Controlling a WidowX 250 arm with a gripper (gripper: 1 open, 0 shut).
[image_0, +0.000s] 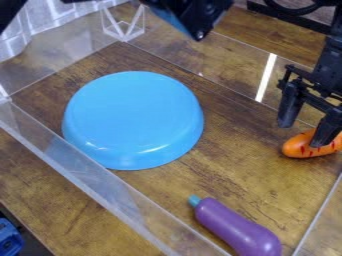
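My gripper (305, 116) is at the right edge, black, with its fingers hanging over an orange object (310, 146), which looks like a toy carrot and lies on the wooden floor. Whether the fingers grip it or how far apart they are is hard to tell.
A large upturned blue bowl or lid (131, 117) sits left of centre. A purple object (237, 227) lies at the bottom. Clear walls (80, 180) border the wooden surface (174, 185), whose middle is bare between these things.
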